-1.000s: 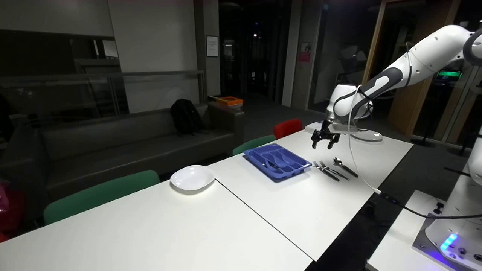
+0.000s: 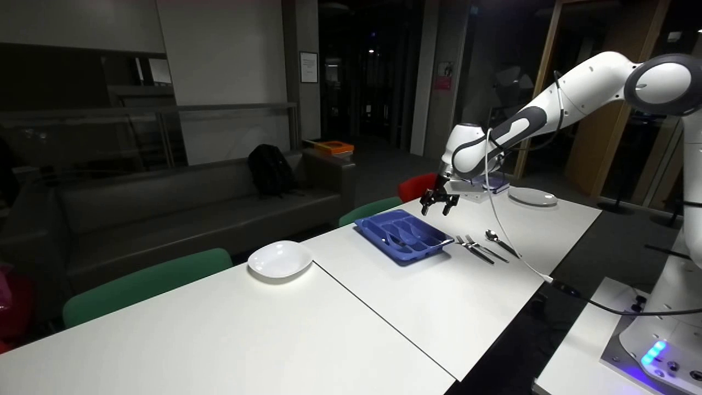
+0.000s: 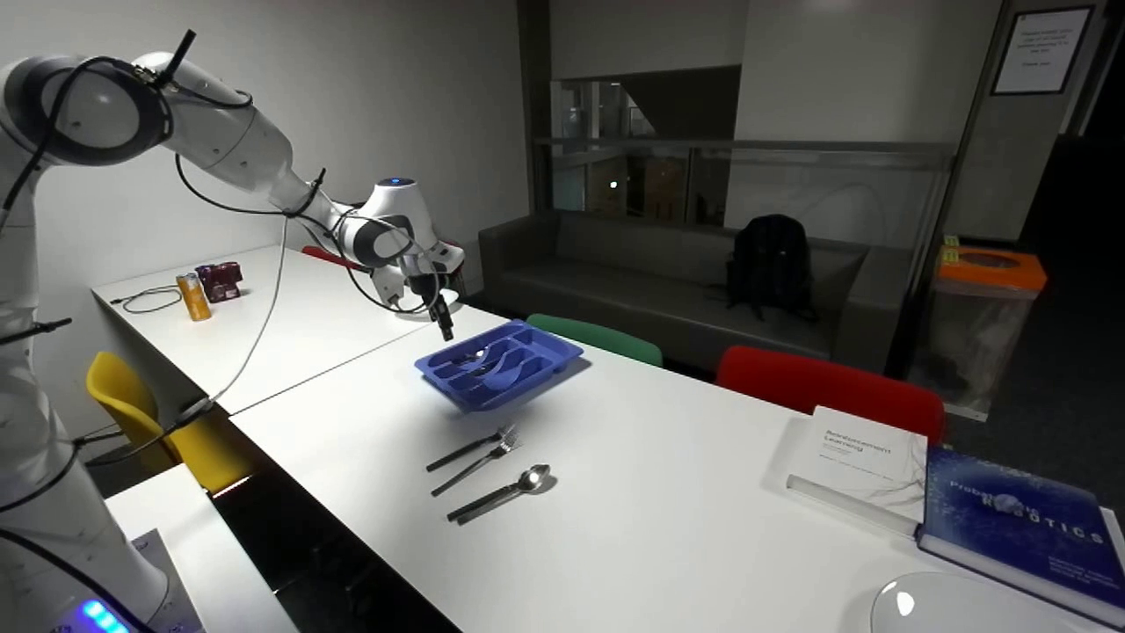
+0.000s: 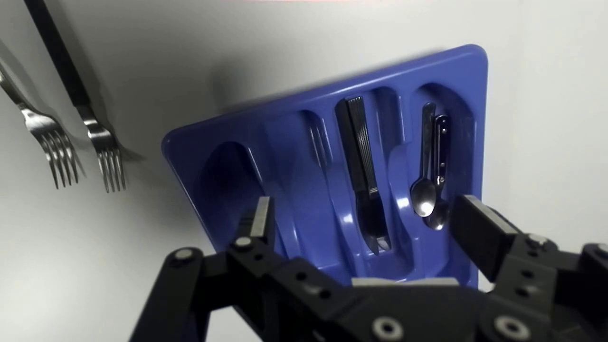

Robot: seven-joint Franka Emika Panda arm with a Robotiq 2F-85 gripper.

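Observation:
Above the blue cutlery tray (image 4: pixel 319 97) my gripper hangs with its fingers wide apart and nothing between them. Its two fingers (image 4: pixel 262 219) stand over the tray in the wrist view. Black-handled knives (image 4: pixel 362 142) lie in one slot, and two spoons (image 4: pixel 424 196) share the slot at the tray's right in that view. The slots at the left look empty. Outside the tray, on the white table, lie two forks (image 3: pixel 480 464) side by side and dark-handled spoons (image 3: pixel 530 481) next to them.
A white bowl (image 2: pixel 280 259) stands on the adjoining table. Two books (image 3: pixel 865 464) and a pale plate (image 3: pixel 960 607) occupy the table's other end. My cable (image 2: pixel 498 217) droops near the table edge. Bare tabletop lies between the loose cutlery and the books.
In exterior view 1 the arm and its open gripper have moved left, closer to the blue tray. The tray, cutlery and bowl have stayed where they were.

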